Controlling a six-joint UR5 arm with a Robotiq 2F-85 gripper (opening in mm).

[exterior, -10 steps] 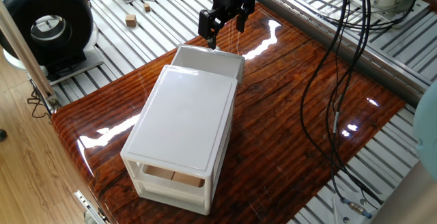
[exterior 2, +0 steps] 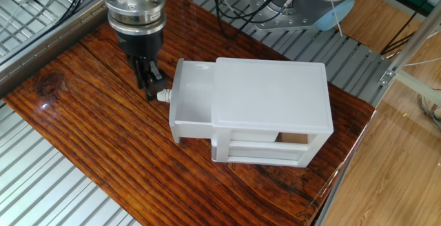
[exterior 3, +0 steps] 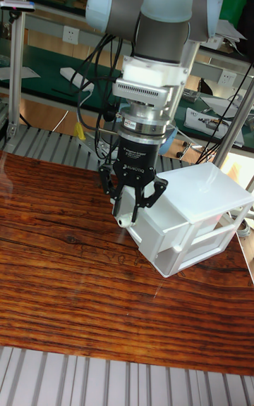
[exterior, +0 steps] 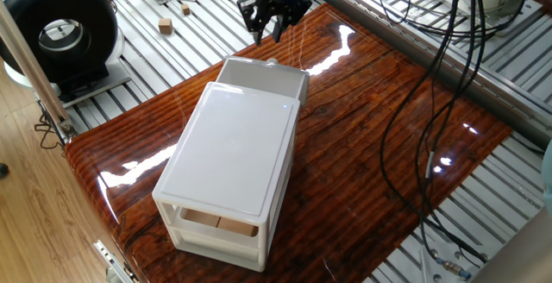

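Observation:
A white drawer cabinet stands on the glossy brown wooden board, its top drawer pulled part way out. The open drawer looks empty inside. A small pale knob sticks out from the drawer's front. My black gripper hangs just off that front, fingers pointing down and spread a little. In exterior view 3 the gripper overlaps the knob in the picture; exterior view 1 shows a gap between fingertips and knob. Nothing shows held.
Bare wooden board lies to the cabinet's side and in front of the drawer. Black cables hang beside the arm. Two small wooden blocks, including the larger block, and a black ring-shaped object sit beyond the board.
My gripper has turned about its vertical axis and shifted slightly up and away from the drawer's knob in exterior view 1. Cabinet and drawer have stayed put.

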